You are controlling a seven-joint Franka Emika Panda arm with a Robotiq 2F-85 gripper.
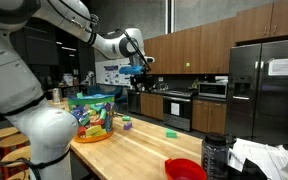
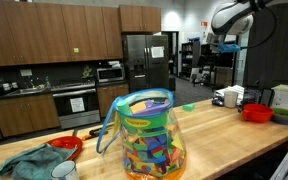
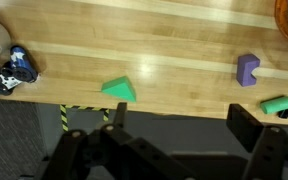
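High above the wooden table, my gripper stands open with nothing between its fingers. In the wrist view a green triangular block (image 3: 119, 89) lies on the table, left of centre. Further right is a purple block (image 3: 247, 69), and a green block (image 3: 276, 104) sits close to the table's edge. Exterior view 1 shows the green triangular block (image 1: 171, 134) alone on the tabletop, while the purple block (image 1: 127, 126) rests nearer the colourful container. That container, a clear plastic tote bag (image 2: 152, 140) full of coloured blocks, fills the foreground of exterior view 2.
A red bowl (image 1: 184, 169) stands at the table's near right, beside a dark canister (image 1: 215, 152). White cloth or paper (image 1: 264, 160) lies to the right. The middle of the table (image 1: 134, 150) is bare. Stools (image 1: 9, 150) stand at the left.
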